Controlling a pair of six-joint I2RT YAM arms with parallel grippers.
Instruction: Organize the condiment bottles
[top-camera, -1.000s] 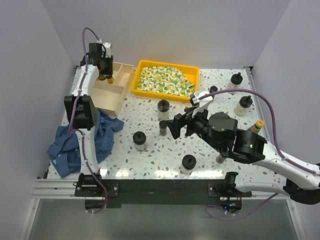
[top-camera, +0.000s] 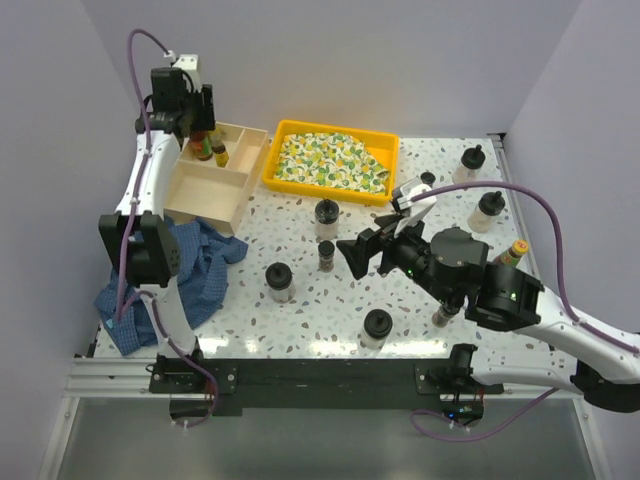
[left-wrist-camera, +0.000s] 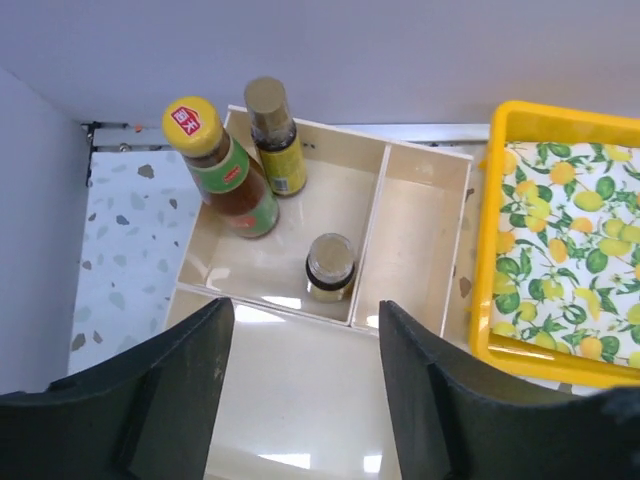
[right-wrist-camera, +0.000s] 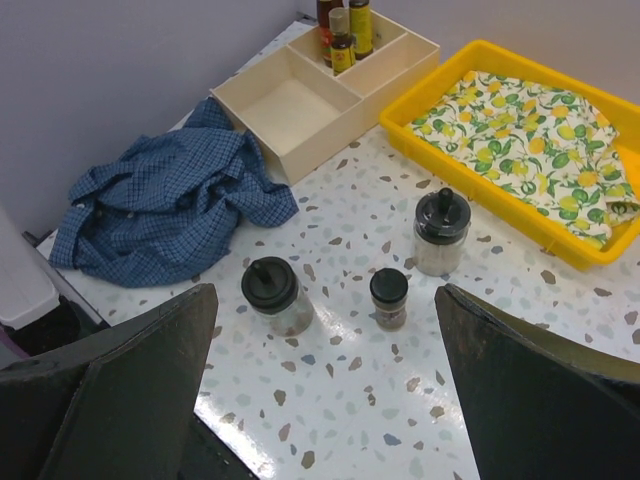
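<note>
In the left wrist view a beige divided box (left-wrist-camera: 415, 220) holds a red-brown sauce bottle (left-wrist-camera: 236, 200) and two yellow-label bottles (left-wrist-camera: 329, 265) in its back compartment. My left gripper is open above the box, nothing between its fingers. My right gripper (top-camera: 365, 247) stands open over the middle of the table, empty. Black-lidded containers (top-camera: 327, 225) and a small shaker (right-wrist-camera: 389, 305) stand on the table. More bottles, including a yellow-capped one (top-camera: 515, 252), stand at the right.
A yellow tray (top-camera: 375, 185) with lemon cloth sits right of the box. A crumpled blue cloth (top-camera: 205, 270) lies in front of the box at the left. The table between holds scattered containers with free room around them.
My left gripper and arm have risen and shifted left over the box, uncovering more of the bottles in it. The right arm has shifted slightly to the right.
</note>
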